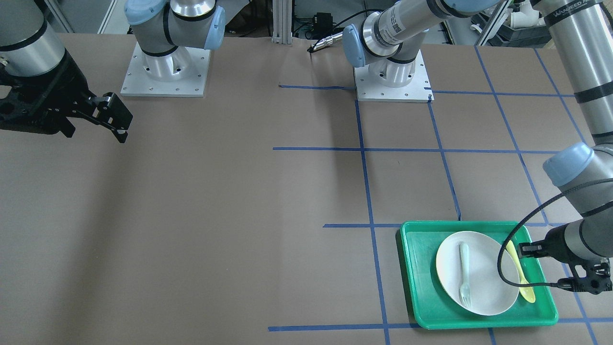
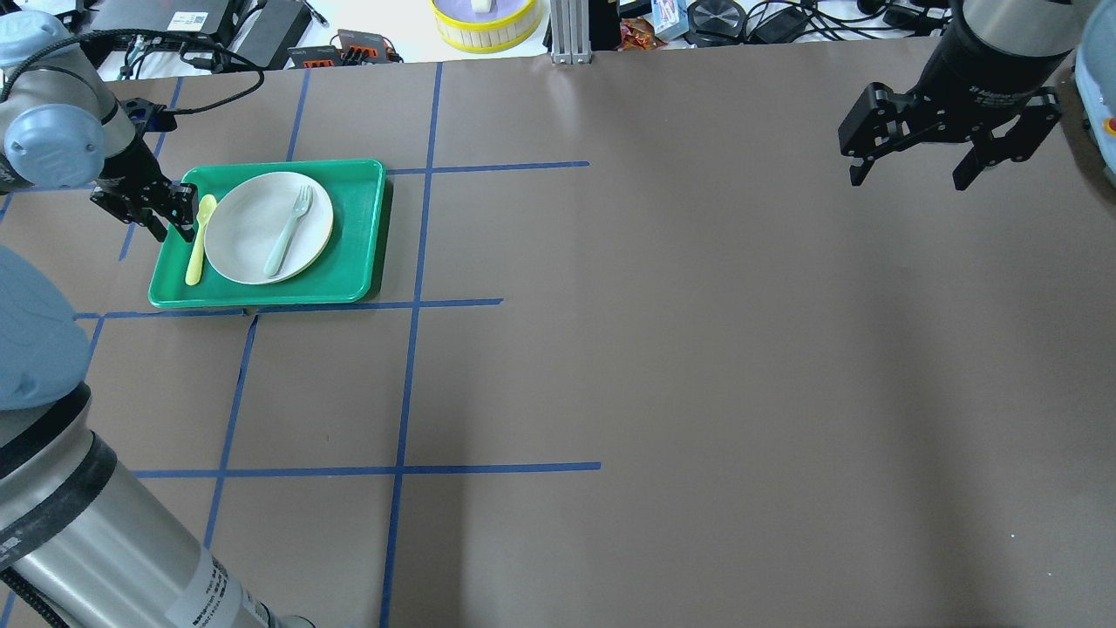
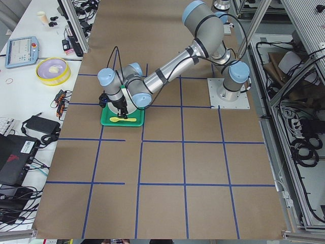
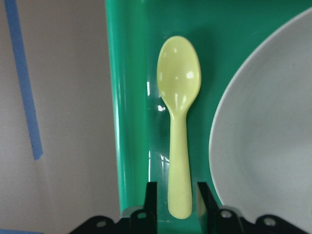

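Observation:
A green tray (image 1: 422,276) holds a white plate (image 1: 488,281), a pale blue fork (image 1: 465,264) on the plate, and a yellow spoon (image 4: 179,175) in the strip beside the plate. In the left wrist view the spoon lies bowl away from me, along the tray's side. My gripper is open over the spoon's handle end, its two fingers apart on either side with a gap to the handle. In the top view it is at the tray's left edge, just past the spoon.
Blue tape lines grid the table. A second arm's black gripper (image 2: 942,126) hangs at the other side of the table, away from the tray. The table (image 2: 732,366) between them is clear.

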